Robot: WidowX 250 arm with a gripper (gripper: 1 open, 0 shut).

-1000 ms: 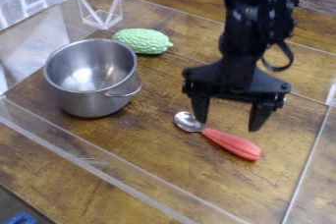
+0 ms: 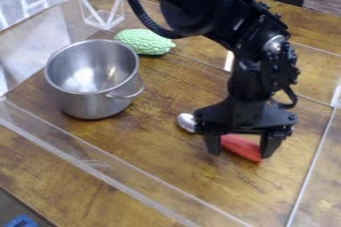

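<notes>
My black gripper [image 2: 240, 141] is low over the wooden table, its fingers open and straddling the red handle [image 2: 242, 149] of a spoon. The spoon's silver bowl [image 2: 188, 121] pokes out to the left of the gripper. Much of the handle is hidden behind the gripper body; whether the fingers touch it I cannot tell.
A steel pot [image 2: 91, 72] with a side handle stands at the left. A pale green vegetable-like object [image 2: 144, 41] lies behind it. Clear plastic edging runs along the left and front of the wooden table [image 2: 134, 161]. Bare wood is in front and at right.
My gripper has come down onto the spoon, now covering more of its handle. The spoon, pot and green object have not visibly moved.
</notes>
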